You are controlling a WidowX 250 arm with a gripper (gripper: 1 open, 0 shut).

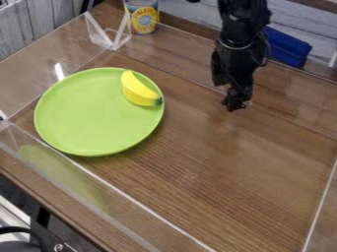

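My black gripper (232, 87) hangs over the back right part of the wooden table, its fingertips low near the bare surface. It appears open, with nothing seen between its fingers. A yellow banana (140, 90) lies on the right side of a green plate (79, 118) at the left.
A blue block (287, 47) sits at the back right behind the arm. A can (141, 16) and a clear plastic object (108, 30) stand at the back left. The front and middle right of the table (231, 177) are clear.
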